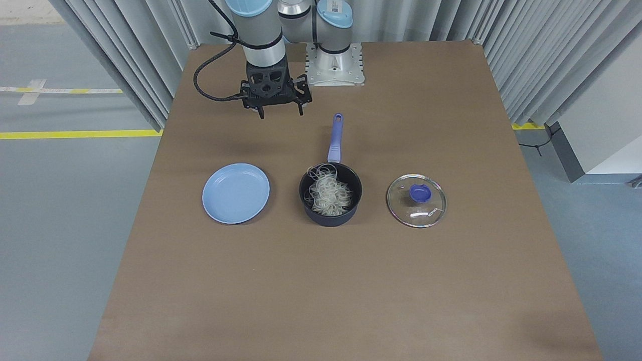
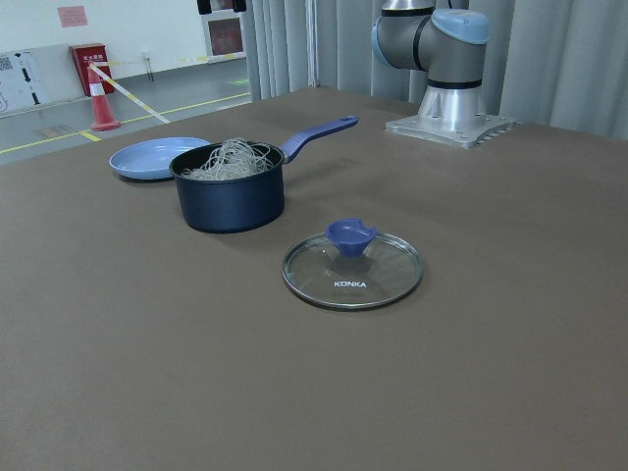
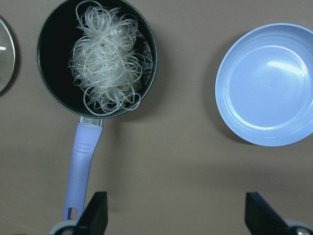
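Observation:
A dark saucepan (image 1: 319, 210) with a lavender handle (image 1: 335, 138) stands mid-table, a tangle of pale noodles (image 1: 329, 192) inside it. A light blue plate (image 1: 235, 193) lies left of it in the front view. A glass lid (image 1: 415, 213) with a blue knob (image 2: 350, 234) lies on the other side. My gripper (image 1: 281, 112) is open above the table behind pan and plate, nothing between its fingers; in the wrist view its two fingers (image 3: 95, 210) are wide apart at the bottom edge, over the handle's end and bare table.
The arm's base (image 1: 334, 69) is at the back of the brown table (image 1: 343, 289). The front and sides of the tabletop are clear. Grey curtains (image 1: 541, 66) hang behind, and a white wall block stands beyond the right edge.

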